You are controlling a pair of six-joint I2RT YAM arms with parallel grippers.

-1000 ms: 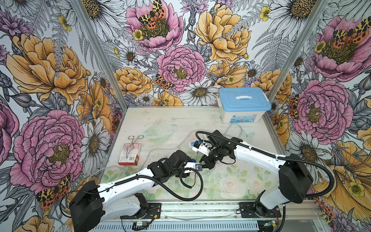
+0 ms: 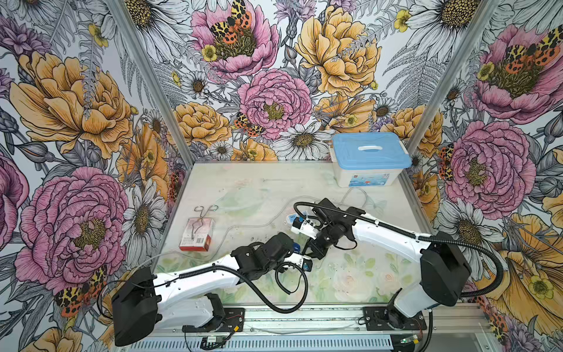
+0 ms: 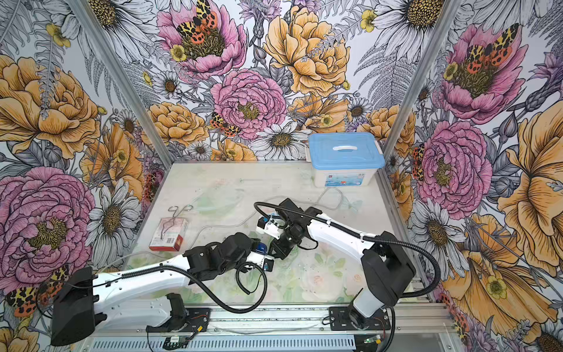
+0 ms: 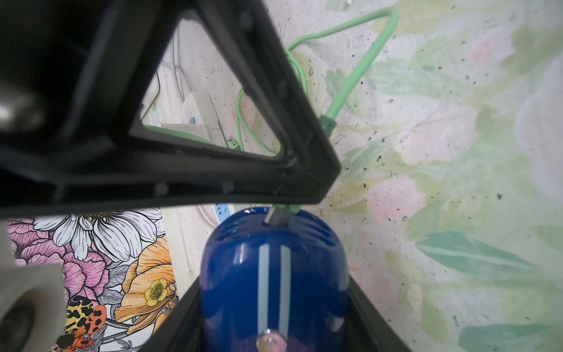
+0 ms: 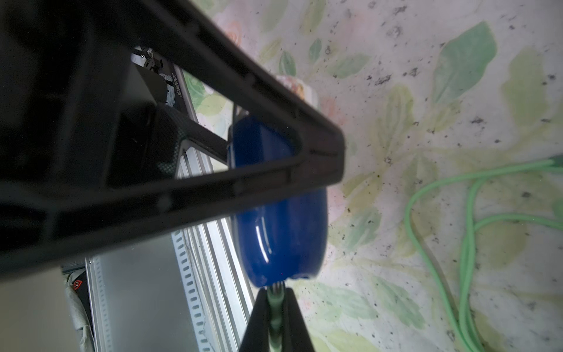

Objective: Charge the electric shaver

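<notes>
The blue shaver (image 4: 274, 275) is held in my left gripper (image 2: 296, 255), nose up in the left wrist view. A green cable (image 4: 357, 76) runs to a metal plug (image 4: 276, 216) at the shaver's end. My right gripper (image 3: 275, 246) is shut on that plug end, seen below the shaver (image 5: 278, 234) in the right wrist view; whether the plug is fully seated cannot be told. The cable's loops (image 5: 469, 234) lie on the table.
A power strip (image 4: 199, 120) lies behind the grippers. A red-and-white box (image 2: 195, 234) is at left, a lidded container (image 2: 369, 164) at back right. The table's back middle is fairly clear.
My left arm has shifted slightly right and toward the front, bringing its gripper closer beneath the right one. The right arm has moved only slightly.
</notes>
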